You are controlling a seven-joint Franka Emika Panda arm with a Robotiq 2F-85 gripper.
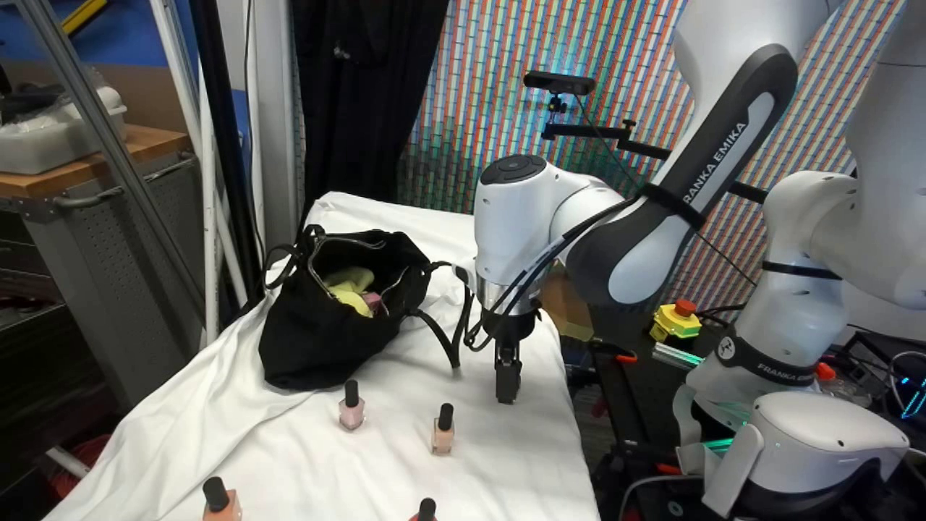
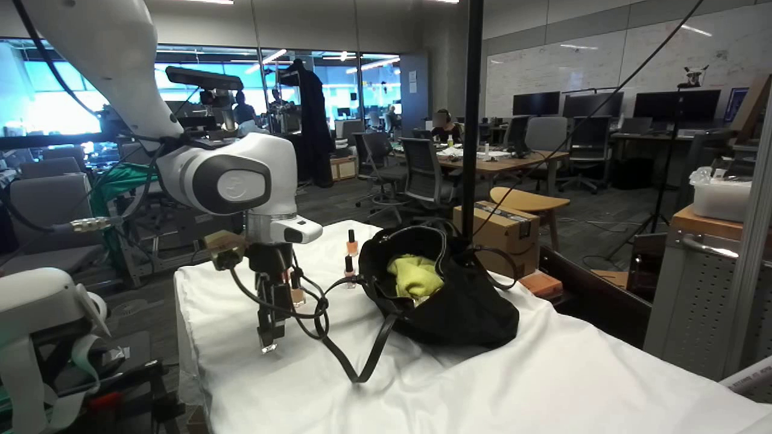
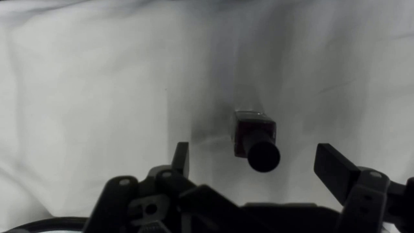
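Observation:
A dark red nail polish bottle with a black cap (image 3: 264,156) stands on the white cloth in the wrist view. My gripper is open low over the cloth, one finger to each side of the cap with clear gaps. From exterior view 1, the gripper (image 1: 508,391) mostly hides this bottle. In exterior view 2 just the glass base (image 2: 269,348) shows under the fingers. A black bag (image 1: 321,339) sits open on the cloth, with yellow fabric (image 1: 351,295) and something pink (image 1: 373,301) inside.
A pale pink bottle (image 1: 351,412) and a peach bottle (image 1: 443,435) stand upright near the gripper. Another orange bottle (image 1: 221,503) and a partly cut-off bottle (image 1: 425,511) are at the front. A bag strap (image 2: 362,361) loops across the cloth close by.

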